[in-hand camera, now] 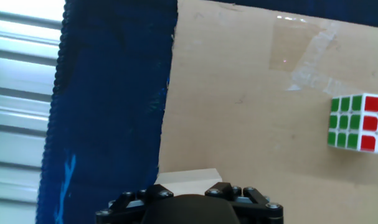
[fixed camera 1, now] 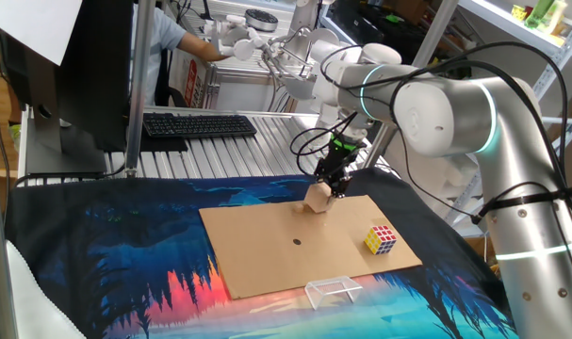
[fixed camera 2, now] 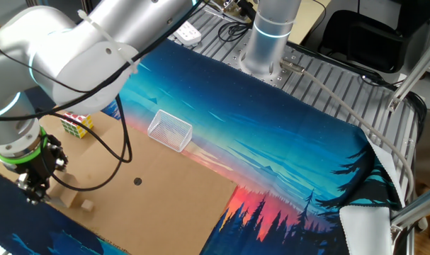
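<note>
A pale wooden block (fixed camera 1: 318,197) is at the far edge of the cardboard sheet (fixed camera 1: 257,247), right at my gripper (fixed camera 1: 330,183). In the wrist view, the block's pale face (in-hand camera: 189,181) shows just beyond the fingertips of my gripper. Those two fingers (in-hand camera: 156,191) stand apart, about the block's width, with the middle hidden by the gripper's dark body. Whether they press on the block cannot be told. From the other side, the block (fixed camera 2: 61,193) appears under my gripper (fixed camera 2: 46,180), with a small wooden piece (fixed camera 2: 88,205) beside it.
A Rubik's cube (fixed camera 1: 380,240) sits on the cardboard's right part. At the near edge stands a small clear-white holder (fixed camera 2: 170,131). A dark round spot (fixed camera 1: 297,242) marks the cardboard's open middle. Black cables (fixed camera 2: 122,152) loop down from the arm.
</note>
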